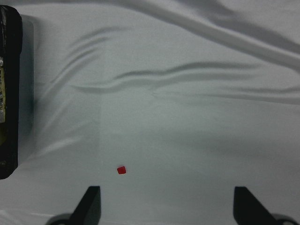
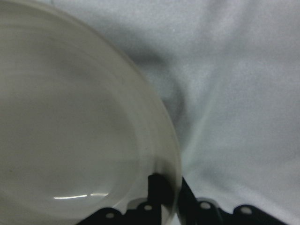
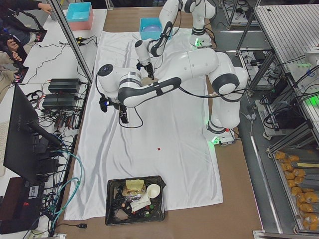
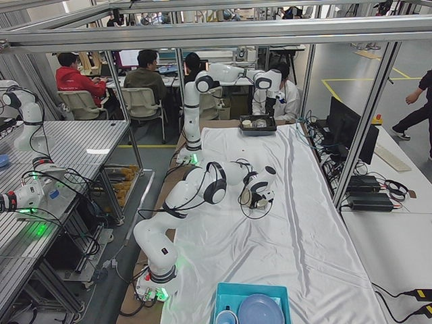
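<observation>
A cream bowl [image 2: 79, 117] fills much of the right wrist view; my right gripper is shut on its rim. In the camera right view this gripper [image 4: 260, 199] is low over the cloth with the bowl, mostly hidden behind it. My left gripper hangs high over the white cloth, open with nothing between its fingers. Below it lie a small red square [image 1: 121, 169] and, at the left edge of the left wrist view, a black tray [image 1: 11, 140], which holds food, a white cup and other items [image 3: 153, 190].
A blue bin [image 4: 223, 291] with a blue plate [image 4: 262, 312] sits at the far end from the black tray. A monitor [image 3: 20, 139], cables and frame posts line one side of the cloth. Much of the cloth between tray and arms is clear.
</observation>
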